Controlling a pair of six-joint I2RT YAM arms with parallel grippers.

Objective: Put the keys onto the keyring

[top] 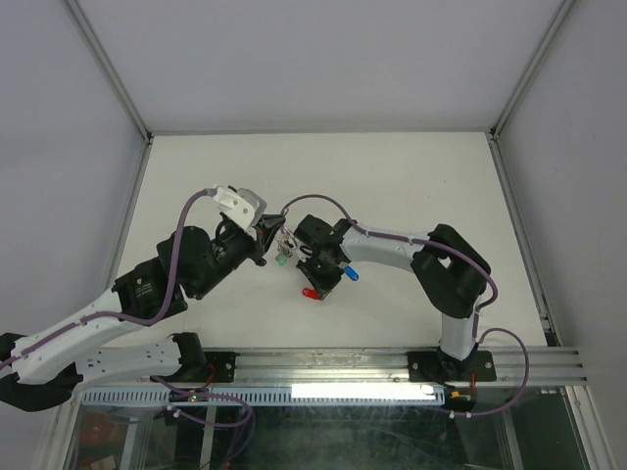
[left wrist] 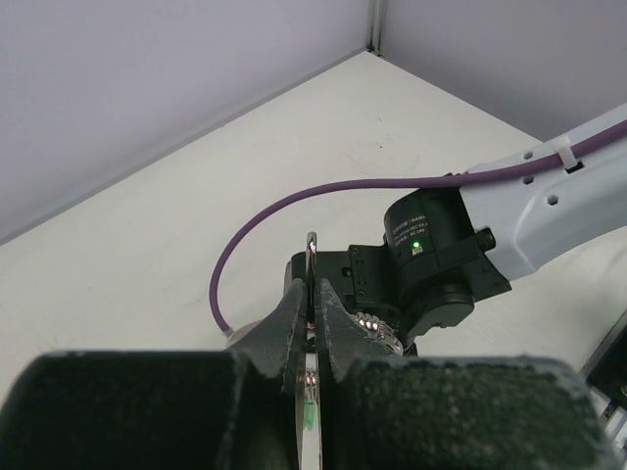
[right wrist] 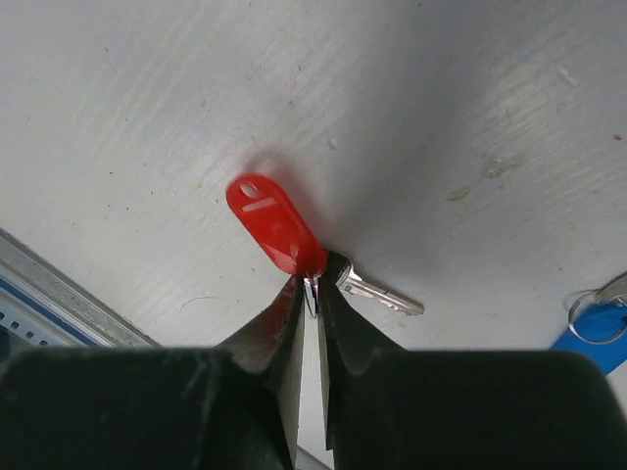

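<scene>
My left gripper is shut on a thin metal ring, the keyring (left wrist: 312,255), which sticks up from its fingertips. Below hang metal parts and a green tag (top: 281,259). My right gripper is low over the table, its narrow fingers around the small metal ring of a red tag (right wrist: 279,225). Whether the fingers grip that ring or stand loose around it cannot be told. A key (right wrist: 382,294) with a dark head extends from beside the red tag. Off to the right lies a blue tag (right wrist: 602,338) with its own ring.
The white table (top: 411,176) is otherwise clear at the back and right. A metal rail (top: 323,358) runs along its front edge. Both arms come close together near the middle, and the right arm's purple cable (top: 313,197) arches beside the left fingertips.
</scene>
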